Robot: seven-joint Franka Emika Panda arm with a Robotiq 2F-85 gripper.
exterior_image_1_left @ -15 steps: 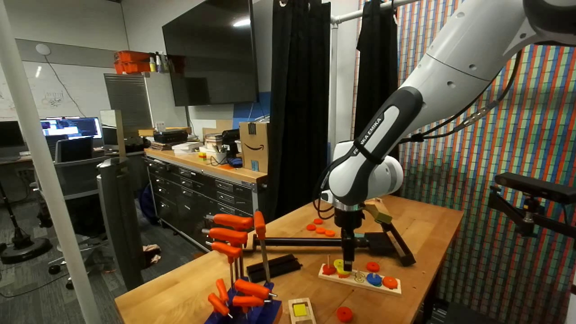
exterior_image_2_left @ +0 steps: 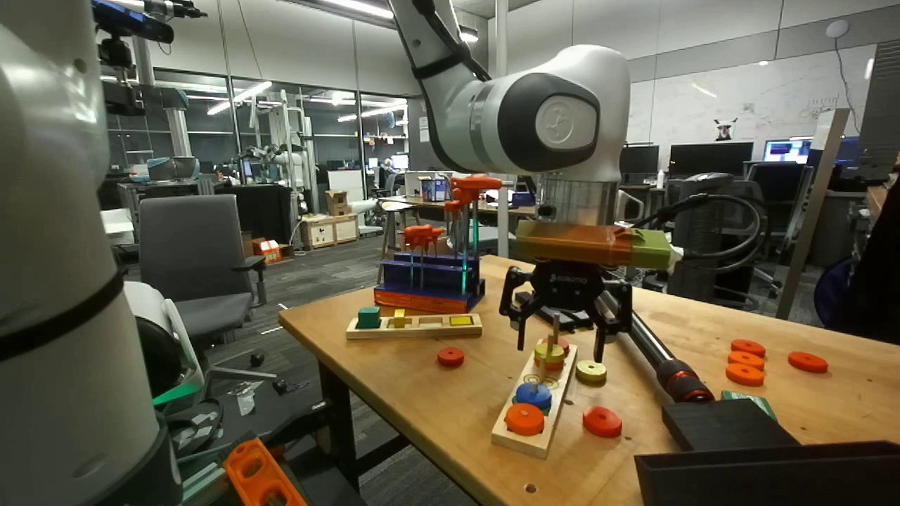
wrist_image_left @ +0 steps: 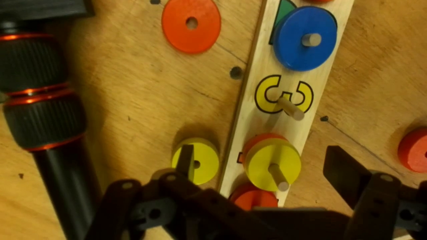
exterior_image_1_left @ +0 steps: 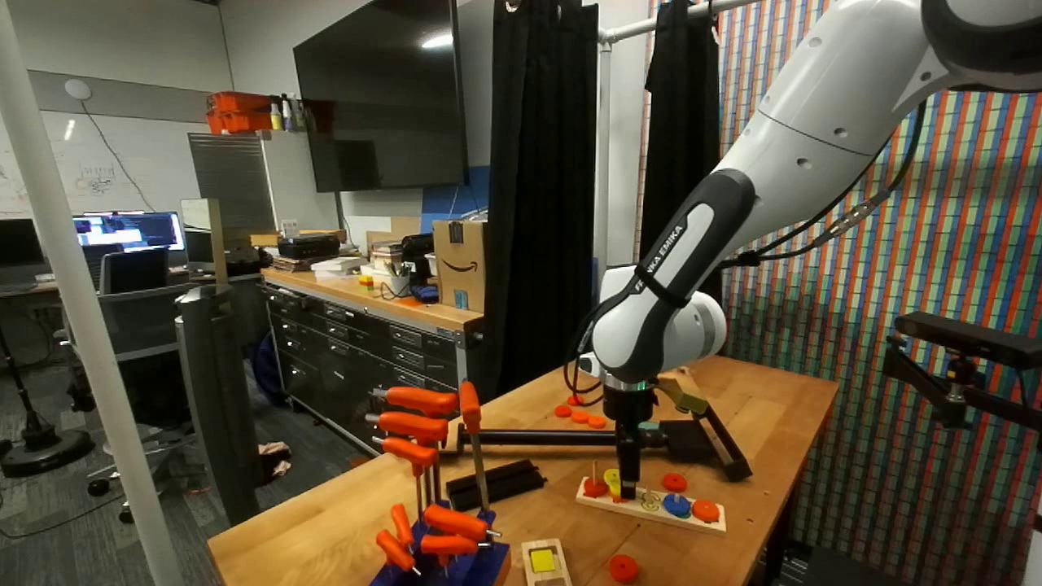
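My gripper [exterior_image_2_left: 560, 344] stands open above the wooden peg board [exterior_image_2_left: 499, 433], its fingers spread to either side of the board. In the wrist view a yellow disc [wrist_image_left: 262, 166] sits on a peg over a red one, between the fingers but apart from both. A second yellow disc [wrist_image_left: 206, 166] lies flat on the table beside the board, partly behind the left finger [wrist_image_left: 184, 160]. The peg at the printed yellow 3 [wrist_image_left: 267, 94] is bare. A blue disc [wrist_image_left: 294, 48] is on the neighbouring peg, with green showing beneath it.
Loose red discs lie on both sides of the board, one [exterior_image_2_left: 602, 422] close by and another [exterior_image_2_left: 451, 357] across from it. A black tube [wrist_image_left: 74, 188] runs alongside. The hex-key stand [exterior_image_2_left: 430, 282] and shape board [exterior_image_2_left: 413, 332] are farther off.
In exterior view 1 my arm has come down a little, and the gripper sits slightly lower, closer to the peg board. The discs look unmoved.
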